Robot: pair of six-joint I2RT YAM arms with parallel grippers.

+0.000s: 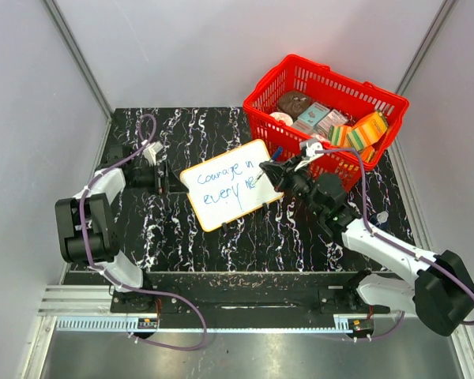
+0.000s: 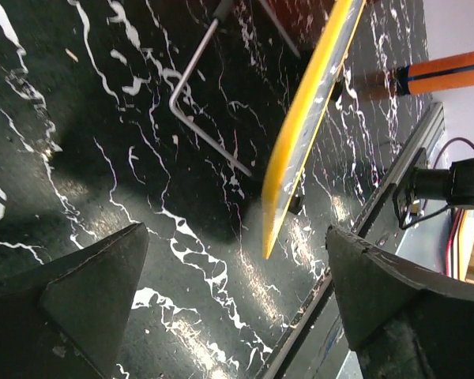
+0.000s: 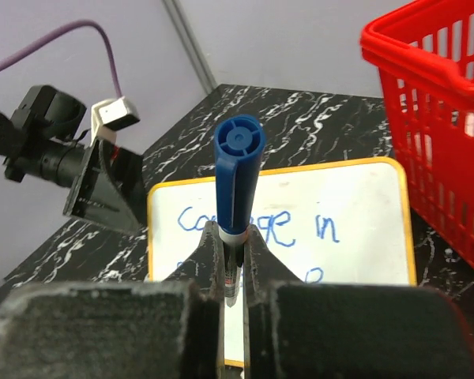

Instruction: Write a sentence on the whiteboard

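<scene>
The whiteboard, white with a yellow rim, rests tilted on the black marbled table and bears the blue words "courage in every" and a short further piece of writing. My right gripper is shut on a blue marker, held upright with its tip pointing down over the board's right part. Whether the tip touches the board cannot be told. At the board's left edge, my left gripper stands open. In the left wrist view the board's yellow edge rises beyond the gap between the fingers, apart from both.
A red basket holding several items stands at the back right, close to the right arm. A bent metal stand shows behind the board. An orange cylinder lies beyond it. Left of the board, bare table is clear.
</scene>
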